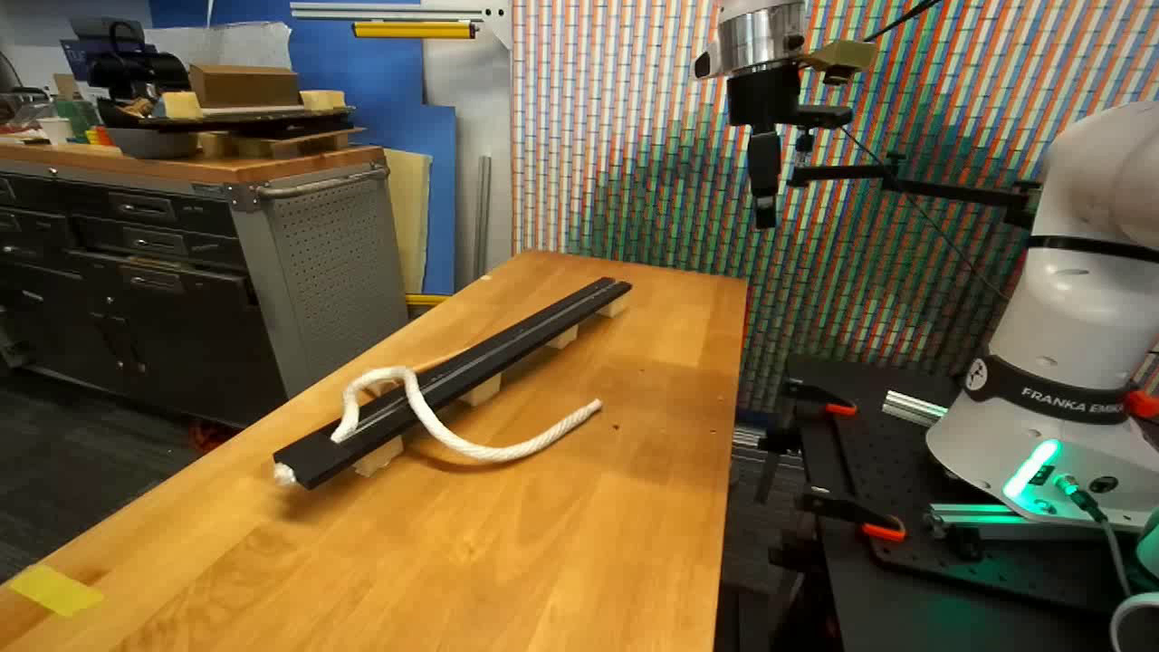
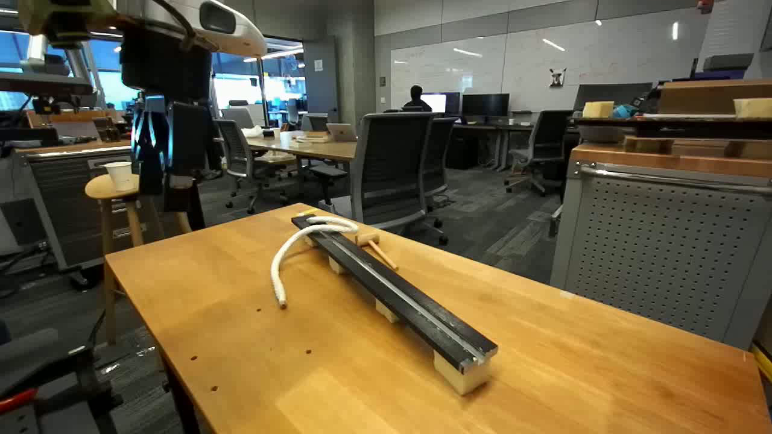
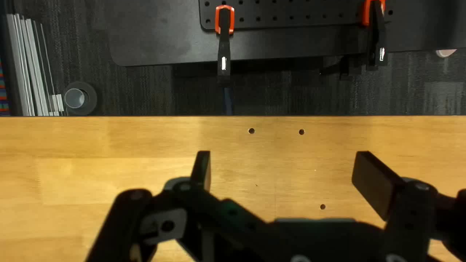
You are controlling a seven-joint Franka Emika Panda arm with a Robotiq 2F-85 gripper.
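A white rope [image 1: 485,449] lies draped across a long black grooved rail [image 1: 511,346] on the wooden table [image 1: 608,543]. In exterior view 1 one stretch of it curves out onto the bare wood, and a frayed white end pokes from the rail's near end. The same rope [image 2: 278,269] crosses the far end of the rail [image 2: 405,298] in exterior view 2. High above the table hangs my gripper, its two fingers wide apart with only bare tabletop seen between them. Neither rope nor rail appears in the wrist view.
Pale blocks [image 2: 461,376] prop the rail off the table. A wooden mallet [image 2: 376,247] rests beside it. Clamps [image 3: 224,39] grip the black robot stand, across a gap from the table edge. Much of the tabletop is clear.
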